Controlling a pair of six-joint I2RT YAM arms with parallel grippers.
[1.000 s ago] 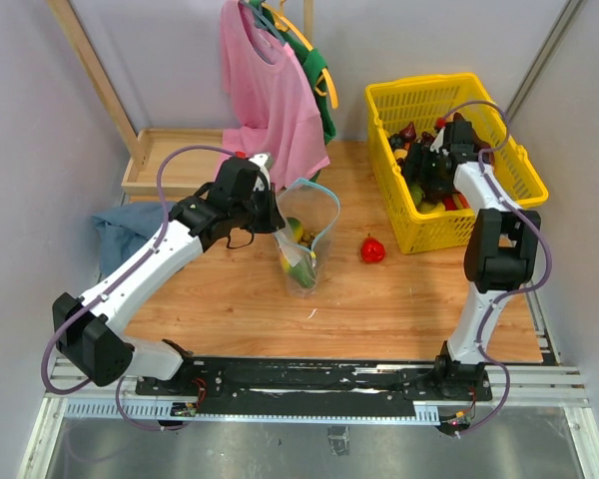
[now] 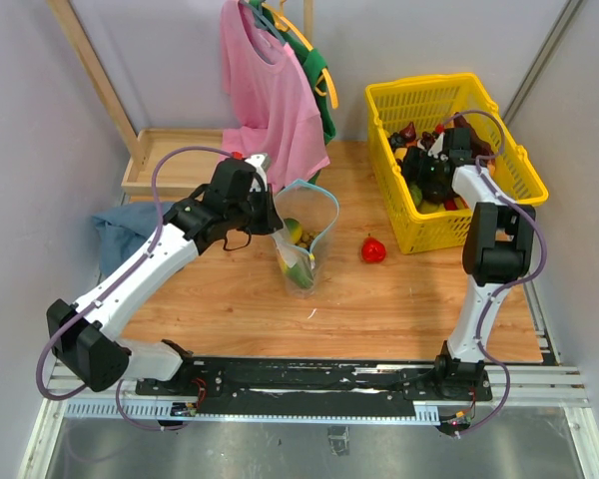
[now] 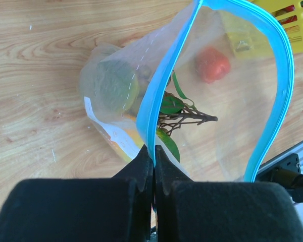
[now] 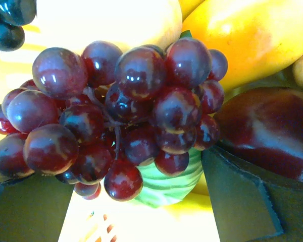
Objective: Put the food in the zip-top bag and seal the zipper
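Note:
My left gripper is shut on the blue-rimmed edge of the clear zip top bag, whose mouth gapes open. Inside the bag lie a stem with green leaves and rounded yellow and green food. Over in the yellow basket, my right gripper stands open. A bunch of dark red grapes fills the space ahead of and between its fingers; whether the pads touch it I cannot tell. In the top view the right arm hides these grapes.
The yellow basket at the back right holds more food, including a dark glossy fruit beside the right finger. A red tomato-like piece lies on the table between bag and basket. The table's front middle is clear.
My right gripper has shifted slightly within the basket, its arm moving a little left. The left arm drew back slightly to the left, and the bag's rim shifted a little with it.

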